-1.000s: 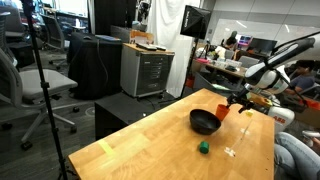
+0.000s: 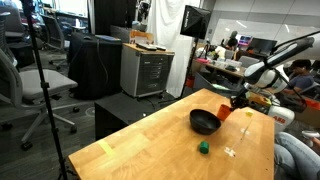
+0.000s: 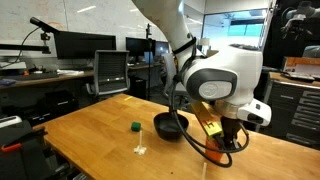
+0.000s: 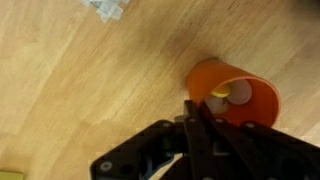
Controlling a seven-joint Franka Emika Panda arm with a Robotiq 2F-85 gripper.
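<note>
An orange cup [image 4: 235, 90] fills the right of the wrist view, with small white and yellow things inside it. My gripper is shut at the cup's near rim, with the wall seemingly between its fingers; the dark fingers hide part of that edge. In exterior view 2 the cup [image 3: 213, 153] shows only partly behind the arm. From the other side, the cup [image 2: 224, 112] shows beside the gripper [image 2: 236, 103] over the wooden table.
A black bowl [image 2: 205, 122] stands close to the cup, with a small green object [image 2: 204, 147] nearer the table's front. A white object [image 3: 140, 140] lies on the table [image 3: 95, 130]. The table's far left part is clear.
In exterior view 1 the gripper sits slightly lower and nearer the cup than before. The cup looks slightly shifted or tilted; the bowl and green object have not moved.
</note>
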